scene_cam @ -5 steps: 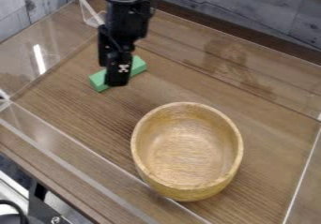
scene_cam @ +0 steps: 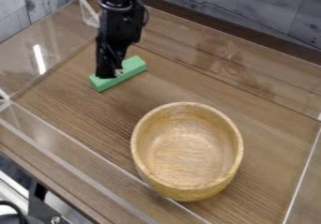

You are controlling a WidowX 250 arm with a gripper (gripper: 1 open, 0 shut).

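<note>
A small green block (scene_cam: 123,72) lies flat on the wooden table, upper left of centre. The dark gripper (scene_cam: 114,64) reaches down from the top, its tips at or just over the block's left part; whether it touches is unclear. It looks narrow, with nothing visible held in it.
A large pale yellow bowl (scene_cam: 189,148) stands on the table (scene_cam: 269,97) in the lower middle-right. The right side and left front of the table are clear. Dark cables and edges lie at the left corners.
The gripper has moved left and slightly up in the view, uncovering more of the green block's right part. The block and bowl show no clear movement.
</note>
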